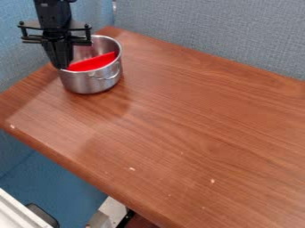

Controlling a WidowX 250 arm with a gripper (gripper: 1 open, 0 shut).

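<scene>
A steel pot (pixel 98 80) with a wire handle stands at the back left corner of the wooden table, with a red object (pixel 93 62) inside it. My black gripper (pixel 62 62) is at the pot's left rim, its fingers pointing down and close together. It appears shut, with nothing seen between the fingers; whether it touches the pot is unclear.
The table (pixel 191 134) is bare to the right and front of the pot. Grey-blue padded walls (pixel 215 27) border it at the back and left. A white object (pixel 18 214) lies below the table's front left edge.
</scene>
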